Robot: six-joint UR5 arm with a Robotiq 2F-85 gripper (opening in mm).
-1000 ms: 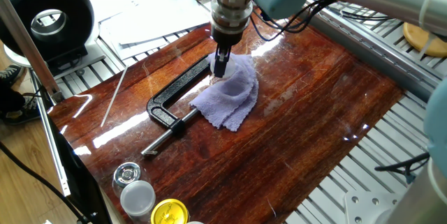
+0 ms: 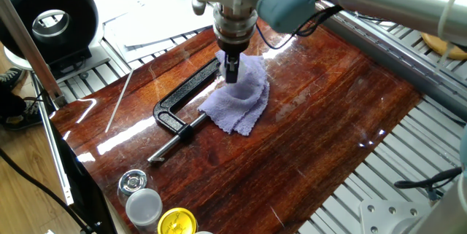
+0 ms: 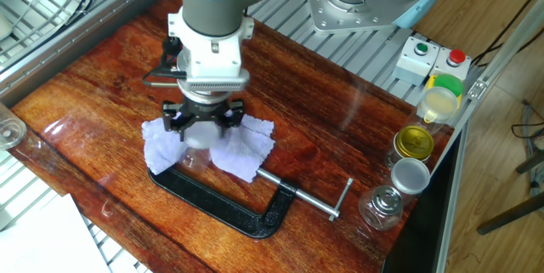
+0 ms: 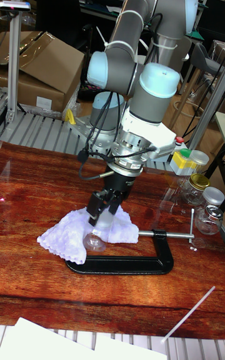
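My gripper (image 3: 202, 128) points down over the wooden table, its two black fingers (image 3: 231, 116) spread to either side of a whitish lid (image 3: 202, 135). Under that lid is a clear glass jar (image 4: 94, 242), standing by the cloth. Whether the fingers press on the lid or only flank it cannot be made out. A crumpled lilac cloth (image 2: 237, 103) lies around and behind the jar. Beside them rests a black C-clamp (image 3: 223, 207), its steel screw (image 3: 299, 193) pointing toward the row of jars. In exterior view 1 the gripper hides most of the jar.
Several lidded jars stand along one table edge, among them one with a gold lid (image 3: 415, 142) and one with a white lid (image 3: 410, 175). A control box with a red button (image 3: 456, 57) sits past the edge. Bare wood (image 2: 328, 110) lies open on the robot's side.
The arm has shifted slightly and my gripper has come a little lower over the lid, which shows less in exterior view 1. Cloth and clamp have stayed put.
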